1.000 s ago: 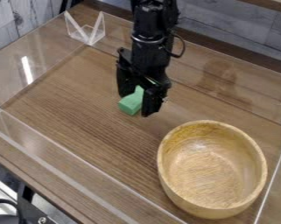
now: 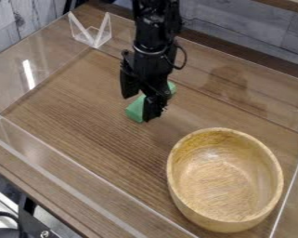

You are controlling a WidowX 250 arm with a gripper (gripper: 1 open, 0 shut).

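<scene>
A green object [image 2: 141,112] lies on the wooden tabletop in the middle of the view. My black gripper [image 2: 144,85] hangs from the top of the view over it, with its fingers spread open and partly covering the green object. I see nothing held between the fingers.
A large pale yellow bowl [image 2: 225,214] takes up the lower right of the wooden table. The left and middle of the tabletop are clear except for the green object and a transparent stand at the back left. A dark cable lies at the bottom left corner.
My gripper has moved slightly left, uncovering the back end of the green object. The green object and bowl look unmoved.
</scene>
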